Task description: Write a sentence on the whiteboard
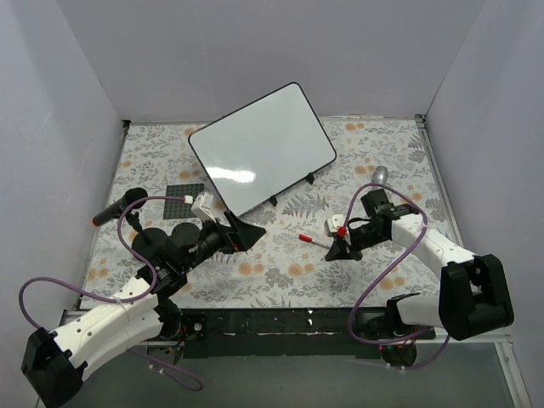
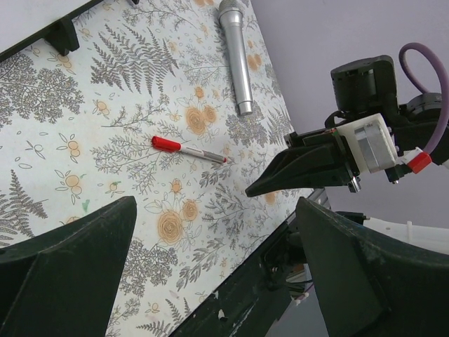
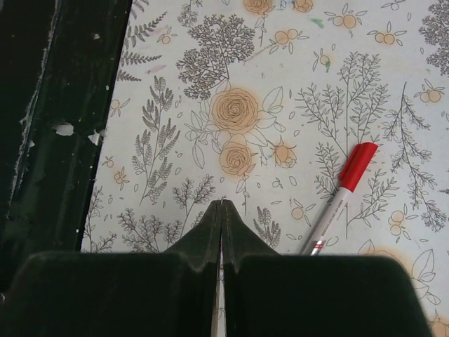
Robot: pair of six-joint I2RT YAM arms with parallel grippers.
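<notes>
A marker with a red cap and white barrel lies flat on the patterned table, its whole length showing in the left wrist view (image 2: 189, 149). My right gripper is shut with nothing between its fingers; in the right wrist view the marker lies to the right of the fingertips, apart from them. From above, that gripper (image 1: 330, 257) hangs by the marker's far end and hides part of it. My left gripper (image 1: 252, 238) stands open and empty over the table, its fingers (image 2: 77, 263) wide apart. Behind it leans the blank whiteboard (image 1: 263, 144).
A silver microphone (image 2: 236, 60) lies at the right of the table. On the left are a dark grey mat (image 1: 184, 201) and a black cylinder (image 1: 119, 208). The dark front edge (image 1: 272, 331) bounds the table. Its front middle is clear.
</notes>
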